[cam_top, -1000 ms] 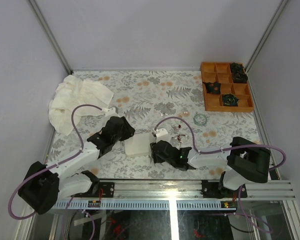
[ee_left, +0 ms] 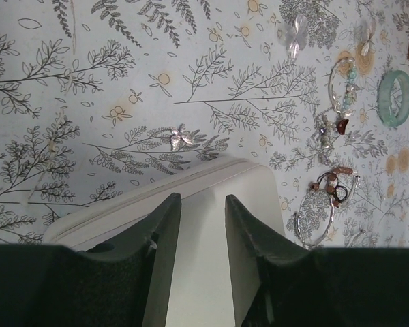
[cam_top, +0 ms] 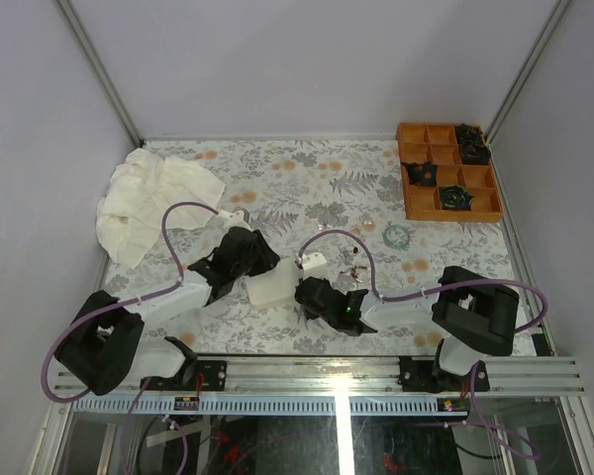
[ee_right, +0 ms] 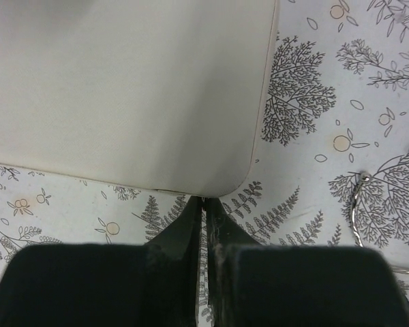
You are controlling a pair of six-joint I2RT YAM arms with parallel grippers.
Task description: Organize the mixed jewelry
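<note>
A white flat case (cam_top: 270, 287) lies at the front centre. My left gripper hangs open over its back edge, nothing between its fingers. My right gripper is shut at the case's front-right edge; whether it pinches anything is unclear. Loose jewelry lies right of and behind the case: a pale green bangle (ee_left: 388, 99), a beaded bracelet (ee_left: 342, 102), a silver flower piece (ee_left: 181, 139) and brown-beaded pieces (ee_left: 334, 187). A wooden compartment tray (cam_top: 416, 206) holding several dark pouches stands at the back right.
A crumpled white cloth (cam_top: 148, 208) lies at the back left. The patterned table (cam_top: 297, 178) is clear at the back middle. Both arms crowd the front, close to each other around the case.
My left gripper has moved rightward over the case. My right gripper has shifted slightly left and is at the case's edge.
</note>
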